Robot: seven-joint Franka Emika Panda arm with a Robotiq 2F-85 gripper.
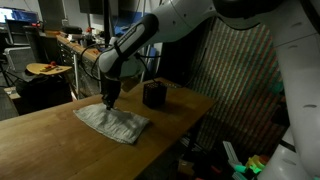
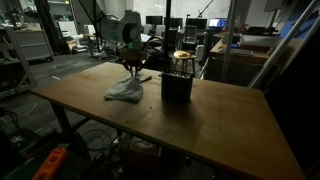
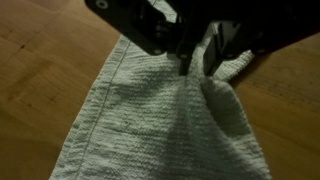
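A pale grey cloth (image 1: pixel 121 127) lies spread on the wooden table, and exterior view 2 shows part of the same cloth (image 2: pixel 124 90) raised in a peak below my gripper (image 2: pixel 134 70). In the wrist view, ribbed fabric (image 3: pixel 145 115) fills the middle and rises in a fold between the dark fingers. My gripper is shut on this fold. From the side, the gripper (image 1: pixel 110 104) points down over the cloth's far part. The fingertips are dark, and just how much fabric they pinch is hard to make out.
A black box-like container (image 2: pixel 177 86) stands on the table (image 2: pixel 215 125) beside the cloth, and the same container (image 1: pixel 154 94) is right of the gripper in exterior view 1. The near left of the table (image 1: pixel 45 140) is bare.
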